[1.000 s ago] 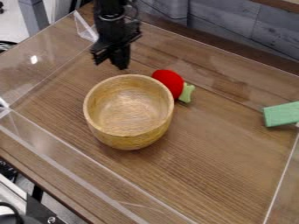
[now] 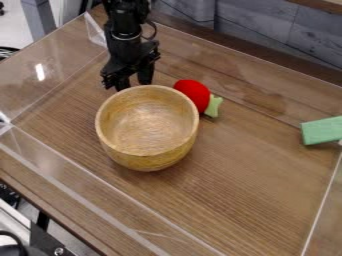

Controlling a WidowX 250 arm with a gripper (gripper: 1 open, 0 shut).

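The black gripper (image 2: 131, 72) hangs at the back, just behind a large pale wooden bowl (image 2: 147, 135); whether its fingers hold anything cannot be made out. A red round object (image 2: 190, 92) with a pale green part sits on the wooden table (image 2: 254, 180) right beside the bowl's back right.
A light green block (image 2: 322, 131) lies at the right edge. The table's front right and middle right are clear. A dark ledge (image 2: 294, 15) runs along the back right.
The gripper has moved toward the camera, down toward the bowl's back rim. The bowl and red object look unmoved.
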